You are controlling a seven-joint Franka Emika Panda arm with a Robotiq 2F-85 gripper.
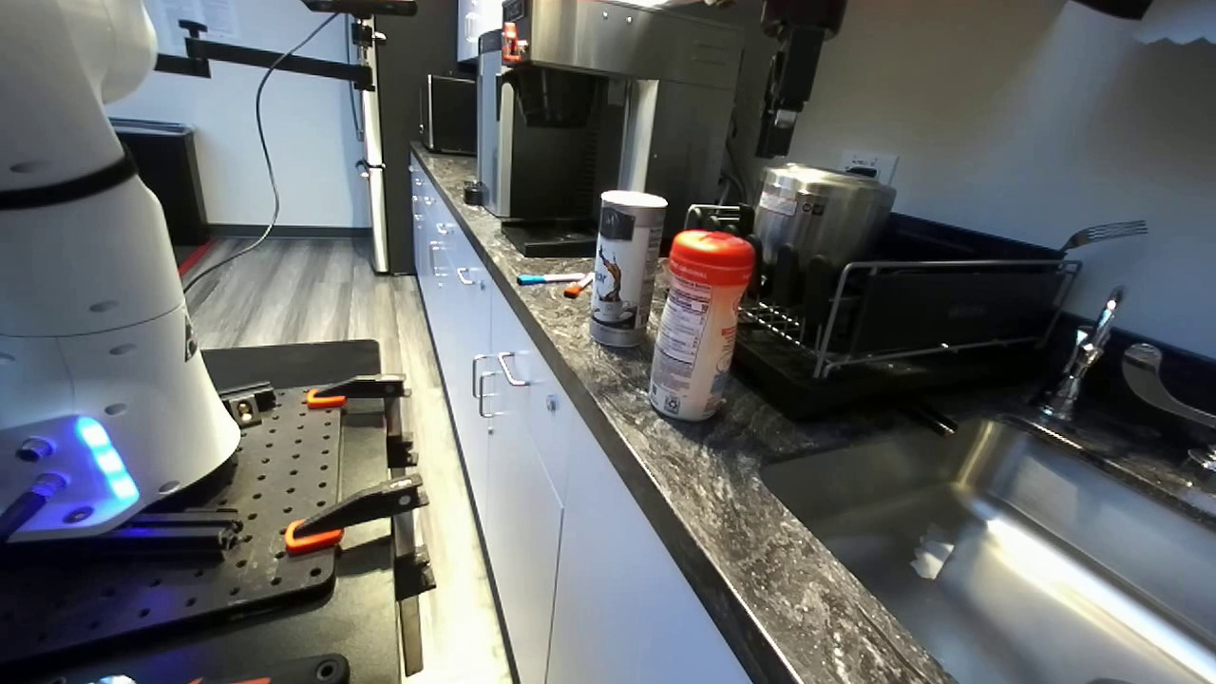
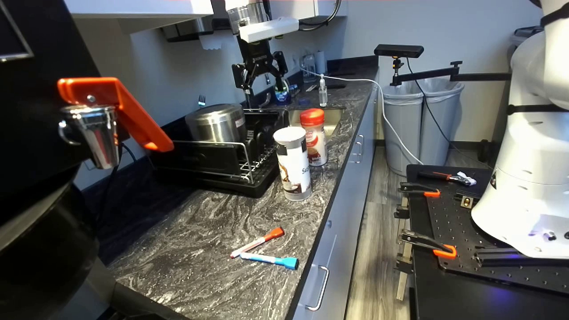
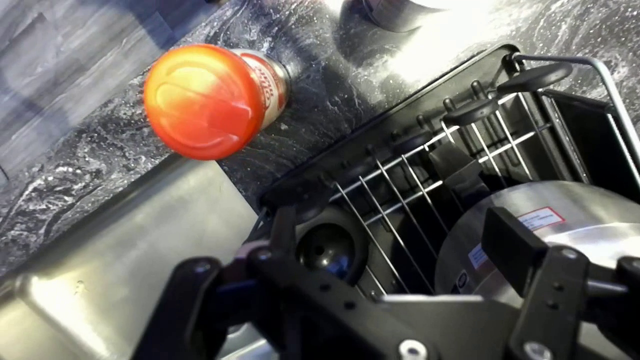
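Observation:
My gripper stands open above the dish rack, with nothing held between its fingers. In exterior view 2 the gripper [image 2: 264,88] hangs over the rack's sink side, pointing down. A steel pot [image 3: 540,198] sits in the black dish rack [image 2: 208,160], partly covered by one finger in the wrist view. On the counter in front of the rack are two upright containers: a red-lidded creamer bottle [image 1: 701,325] and a white-topped canister [image 2: 293,165]. The creamer's red lid [image 3: 204,102] lies well apart from my fingers in the wrist view.
A fork [image 1: 1106,234] sticks up at the rack's end. The steel sink [image 1: 1060,570] lies beside the rack, with a faucet [image 1: 1083,353] behind it. An orange marker [image 2: 259,242] and a blue marker [image 2: 269,259] lie on otherwise bare counter near the coffee machine [image 1: 616,103].

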